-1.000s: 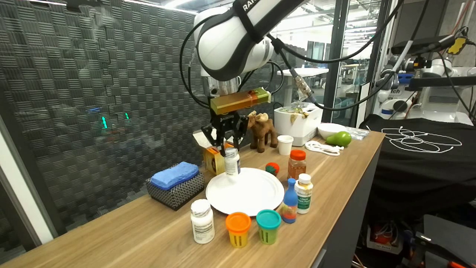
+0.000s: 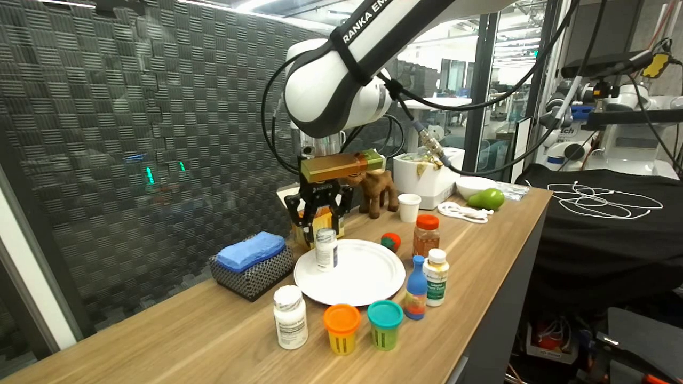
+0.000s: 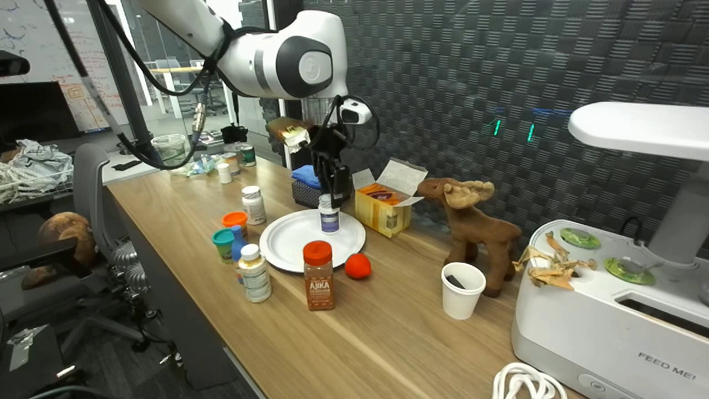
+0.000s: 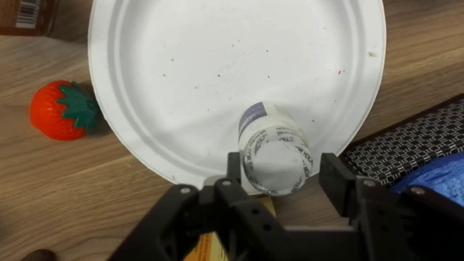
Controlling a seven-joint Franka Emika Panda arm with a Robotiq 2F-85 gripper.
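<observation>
A small white bottle (image 2: 326, 250) with a purple-blue label stands on the white plate (image 2: 368, 281), near the plate's edge by the yellow box. In the wrist view the bottle's printed cap (image 4: 278, 163) lies between my fingers, close to the left one and with a clear gap to the right one. My gripper is part open around the bottle's top. From the second exterior side, the gripper (image 3: 330, 193) hangs right over the bottle (image 3: 329, 219), and its fingers partly hide the cap.
Beside the plate lie a red strawberry toy (image 3: 357, 266), a red-capped spice jar (image 3: 319, 279) and an open yellow box (image 3: 385, 213). A black patterned box (image 2: 253, 269) with a blue cloth sits left of it. Several bottles and tubs line the plate's near side.
The bottle and my gripper have moved slightly left and down in the first exterior view. The plate has shifted a little.
</observation>
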